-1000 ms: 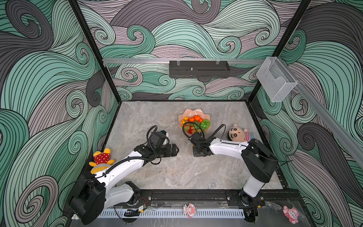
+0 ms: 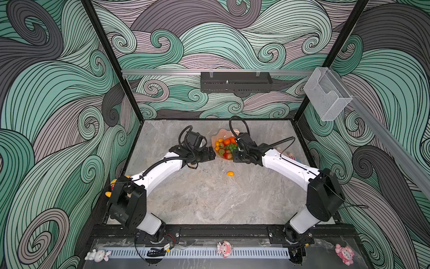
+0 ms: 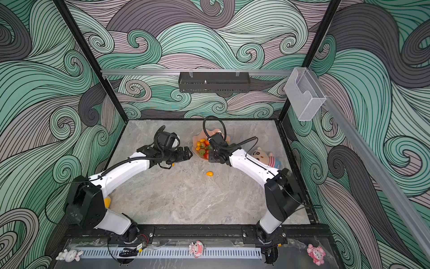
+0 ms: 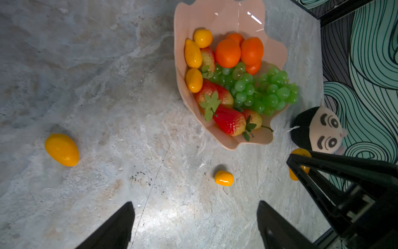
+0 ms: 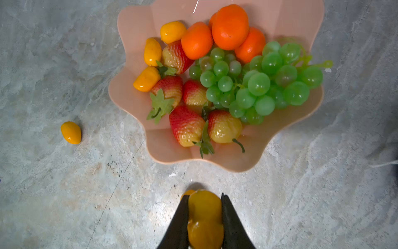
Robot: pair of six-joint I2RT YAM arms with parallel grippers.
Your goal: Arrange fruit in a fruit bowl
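Observation:
The pink scalloped bowl [image 5: 132, 103] holds oranges, strawberries, several green grapes and small yellow fruits. My right gripper is shut on a yellow fruit [image 5: 205, 222] just in front of the bowl's near side. A small yellow fruit [image 4: 223, 178] lies on the table in front of the bowl; a larger yellow fruit [image 4: 62, 149] lies left of the bowl in the left wrist view. My left gripper stands open left of the bowl, nothing between its fingers.
A plush doll [image 3: 264, 157] sits at the right edge, behind the right arm. A yellow toy [image 3: 106, 202] is at the left edge behind the left arm. The front middle of the grey table [image 2: 215, 201] is clear.
Both arms have risen and moved toward the back, the right gripper coming over the bowl's front side. A small yellow fruit on the table is now uncovered in the top left view.

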